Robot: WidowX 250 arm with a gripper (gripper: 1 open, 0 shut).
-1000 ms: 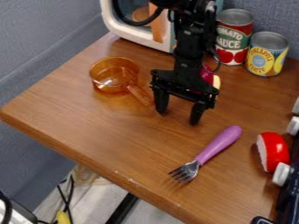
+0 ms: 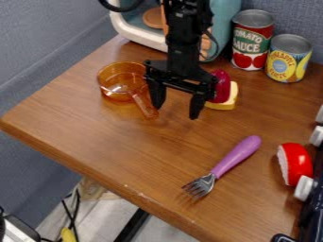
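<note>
My black gripper hangs open over the back middle of the wooden table, fingers pointing down, with nothing seen between them. Just left of it is an orange translucent pot with its handle toward the front. Behind its right finger are a red object and a yellow piece, partly hidden. A fork with a purple handle lies at the front right, apart from the gripper.
At the back stand a white-and-teal appliance, a tomato can and a yellow can. A red-and-white object and black items line the right edge. The front left is clear.
The gripper has moved up and to the left, away from the fork and toward the orange pot, uncovering more of the yellow piece.
</note>
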